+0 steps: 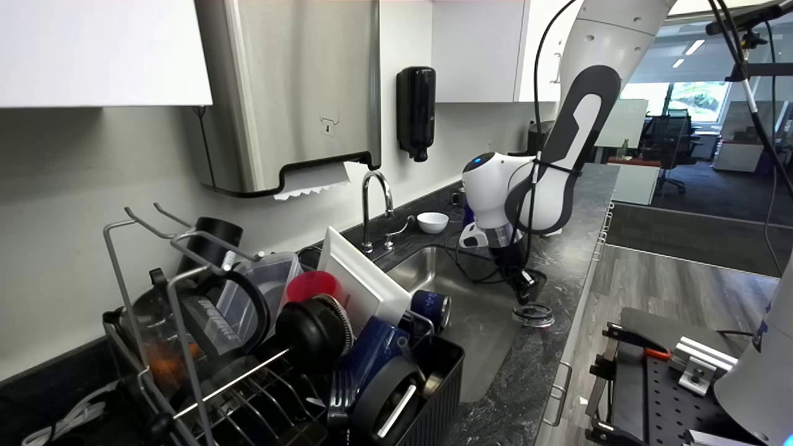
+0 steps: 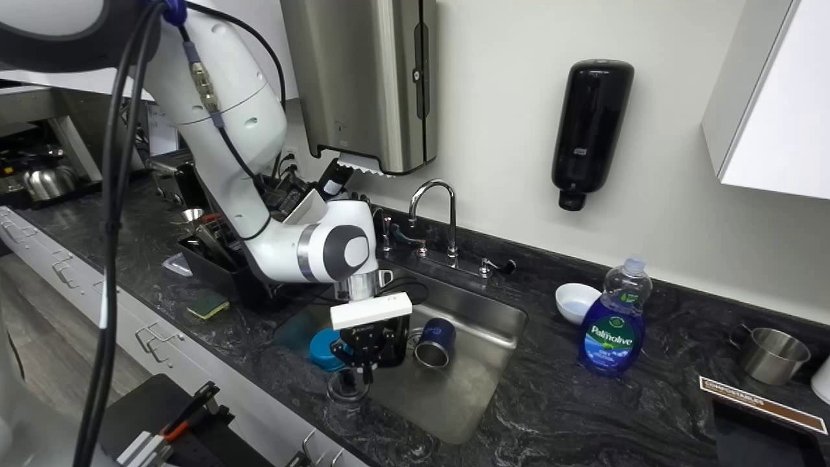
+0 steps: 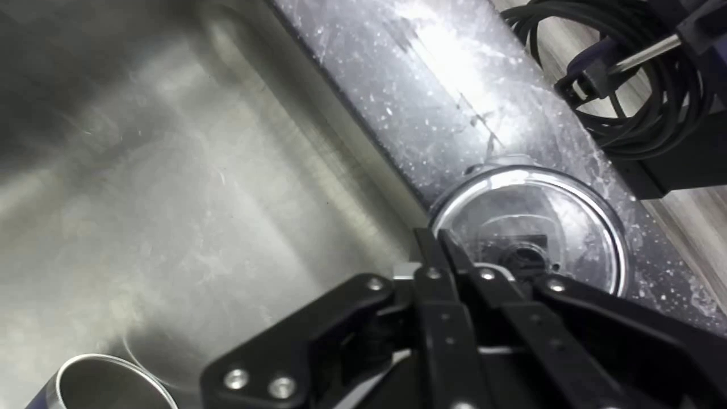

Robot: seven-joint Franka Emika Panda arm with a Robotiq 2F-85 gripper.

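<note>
A clear round container (image 1: pixel 533 315) with a shiny rim is at the front edge of the sink. My gripper (image 1: pixel 528 296) reaches down to it, shut on its rim. In the wrist view the fingertips of the gripper stand close together at the near-left side of the clear container (image 3: pixel 545 225), with only a thin gap between them; part of the rim is hidden behind the fingers. Exterior view 2 shows the clear container (image 2: pixel 347 388) just below the gripper (image 2: pixel 364 377), over the counter strip beside the sink.
A dark blue mug (image 2: pixel 434 342) lies on its side in the steel sink (image 2: pixel 474 381), near a teal round item (image 2: pixel 323 350). A full dish rack (image 1: pixel 438 401) stands left of the sink. Soap bottle (image 2: pixel 613 327) and white bowl (image 2: pixel 576 302) sit on the right counter.
</note>
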